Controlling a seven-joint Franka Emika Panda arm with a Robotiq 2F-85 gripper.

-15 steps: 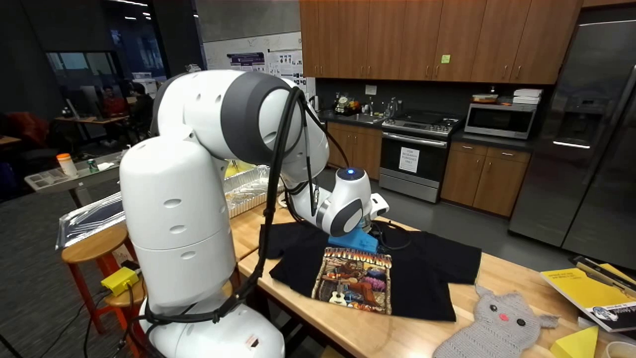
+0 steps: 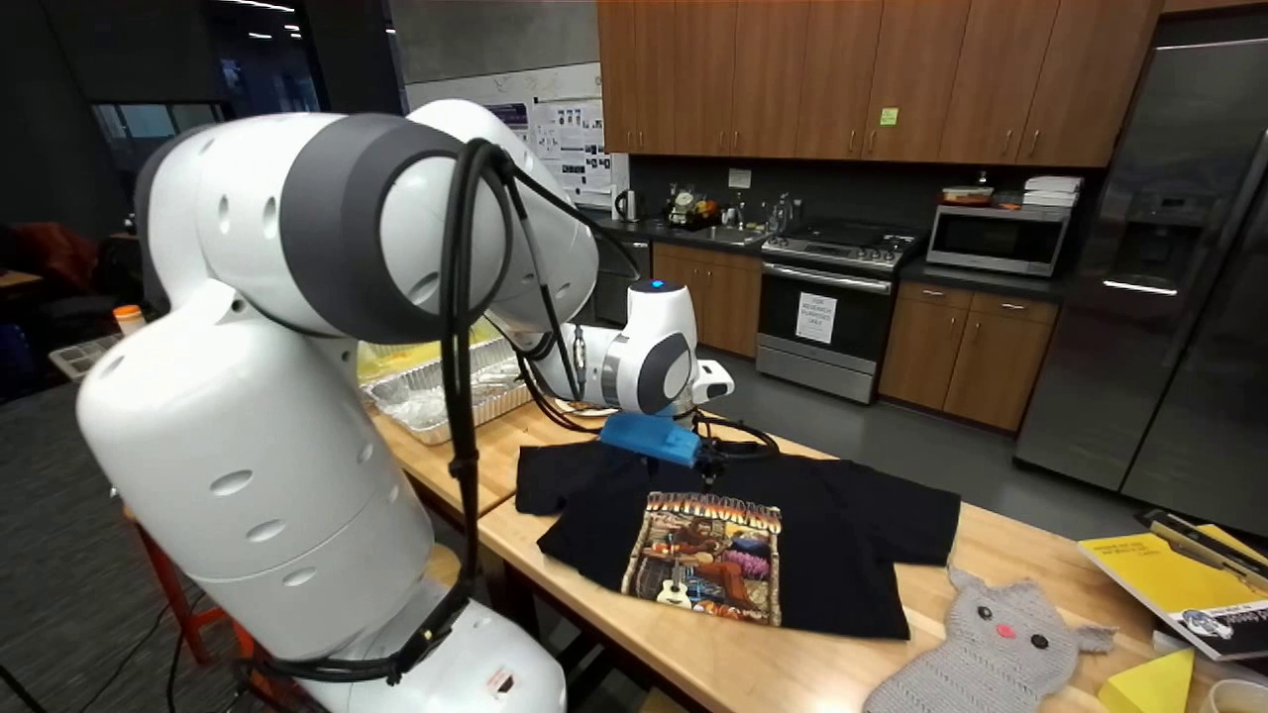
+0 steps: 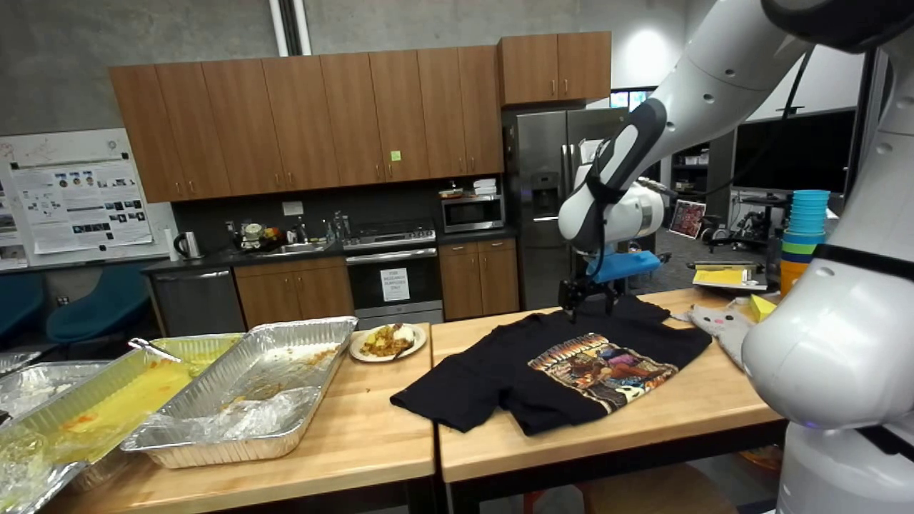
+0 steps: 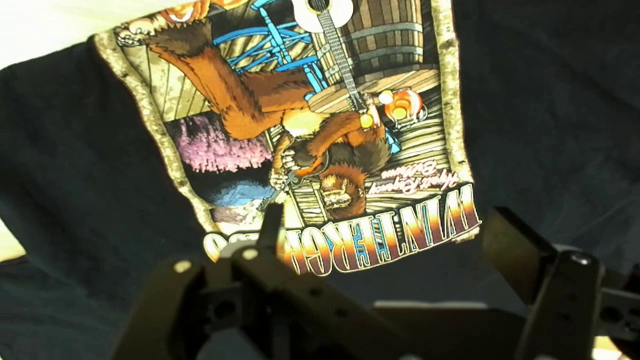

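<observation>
A black T-shirt [image 2: 846,523] with a colourful printed picture lies spread on the wooden table, its sleeves out to the sides. In the second exterior view the shirt [image 3: 467,385] looks mostly flat, with some wrinkles near the far edge. My gripper [image 2: 709,473], with a blue piece on its mount, hangs over the far part of the shirt, just beyond the print. From the wrist, the gripper shows its fingers wide apart above the lettering of the print [image 4: 360,237], with no cloth between them.
Foil trays [image 3: 295,377] and a plate of food [image 3: 370,355] stand on the adjoining table. A grey knitted toy [image 2: 993,654], a yellow block [image 2: 1147,683] and books [image 2: 1171,582] lie beyond one end of the shirt.
In the first exterior view the arm has swung left, and the gripper has risen, tilted and shifted left. The shirt lies as before.
</observation>
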